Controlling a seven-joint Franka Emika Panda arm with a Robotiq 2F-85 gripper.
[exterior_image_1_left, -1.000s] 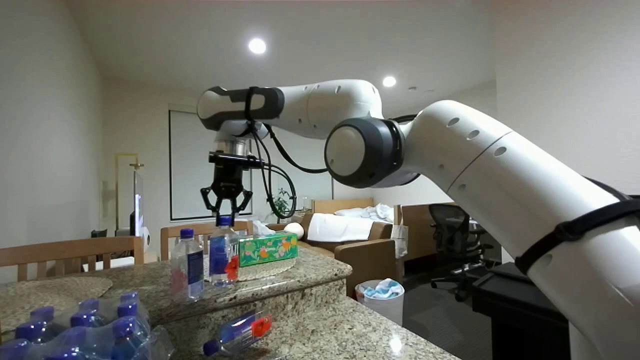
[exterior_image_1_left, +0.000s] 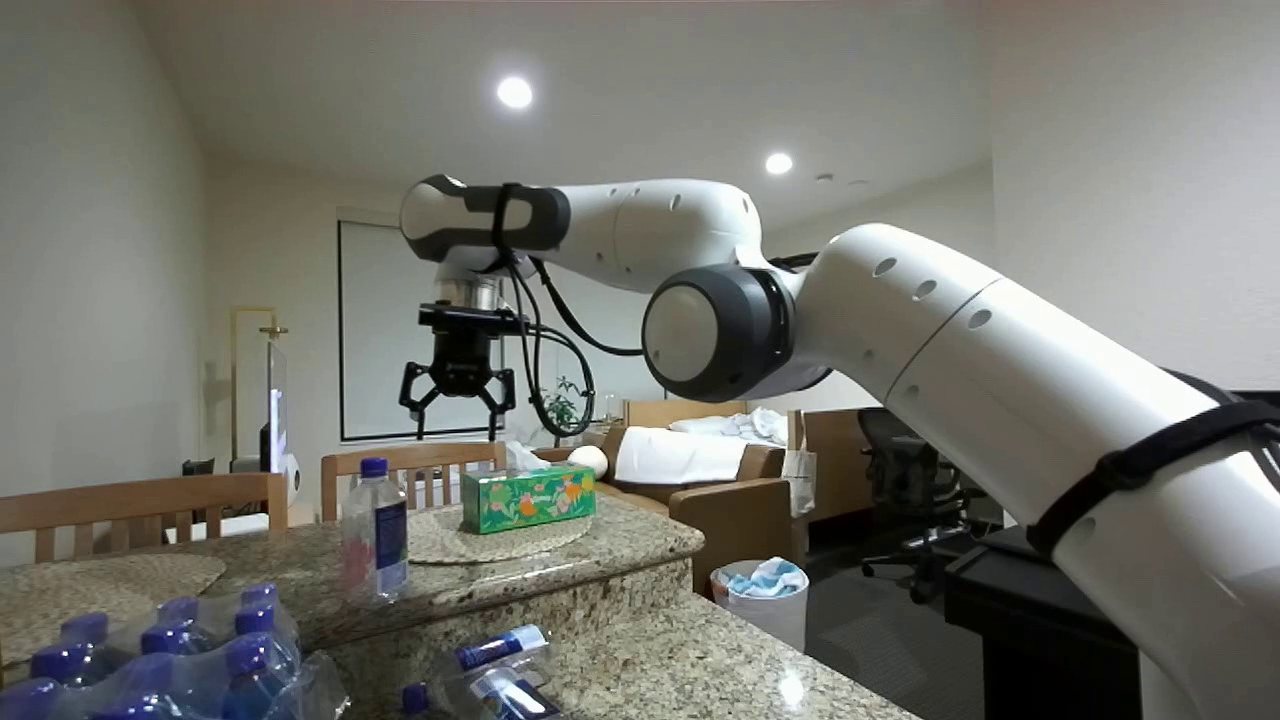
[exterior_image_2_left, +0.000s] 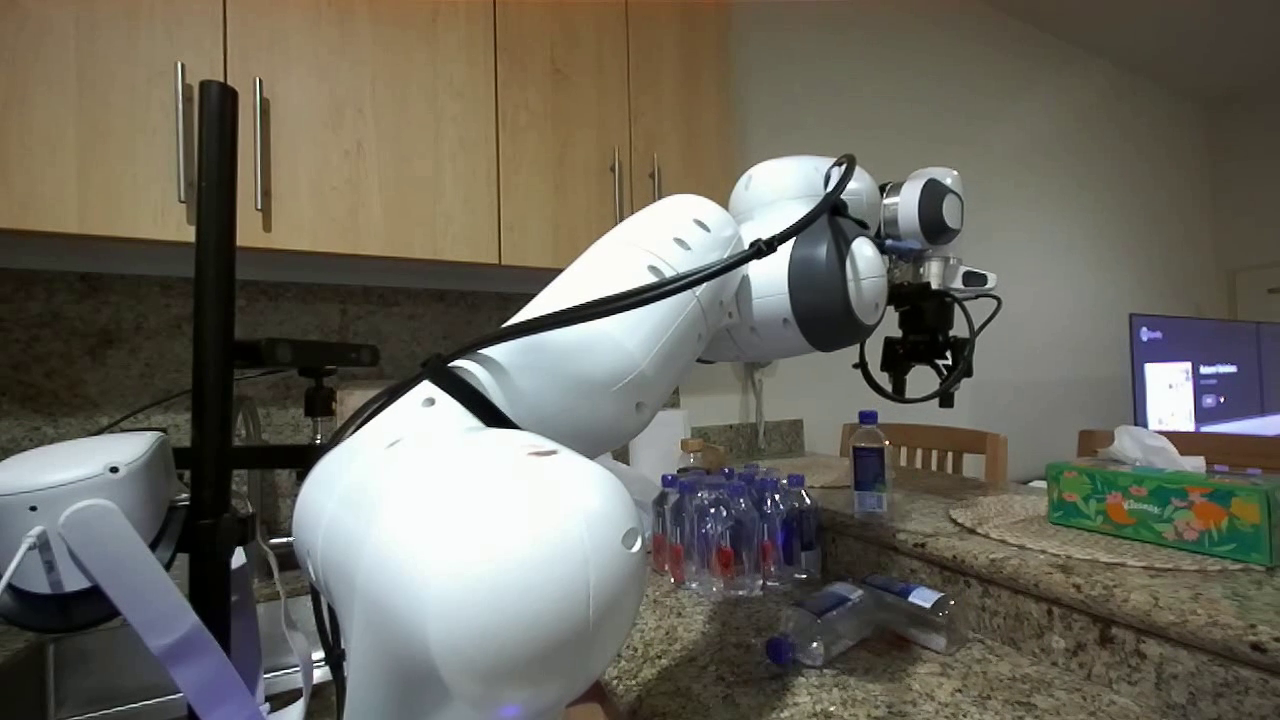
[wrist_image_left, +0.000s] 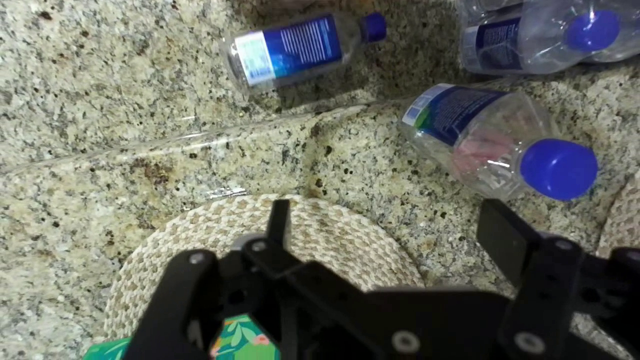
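My gripper (exterior_image_1_left: 456, 422) hangs above the raised granite ledge, its fingers wide apart and nothing between them. In the wrist view, a clear bottle with a blue cap (wrist_image_left: 447, 117) stands upright on the ledge to the right, below the gripper's level. On the lower counter, one bottle (exterior_image_2_left: 822, 624) lies on its side beside a second lying bottle (exterior_image_2_left: 918, 612). The wrist view shows one of these lying bottles (wrist_image_left: 300, 48) with its cap pointing right.
A green tissue box (exterior_image_1_left: 528, 498) sits on a round woven mat (wrist_image_left: 336, 234) on the ledge. Several wrapped bottles (exterior_image_2_left: 726, 534) stand on the lower counter. Chairs (exterior_image_1_left: 414, 462) stand behind the ledge. Bare lower counter (exterior_image_1_left: 672, 660) extends right of the lying bottles.
The upright bottle beneath my gripper is gone from the ledge. Two bottles now lie on the lower counter where one lay. My gripper's fingers have spread.
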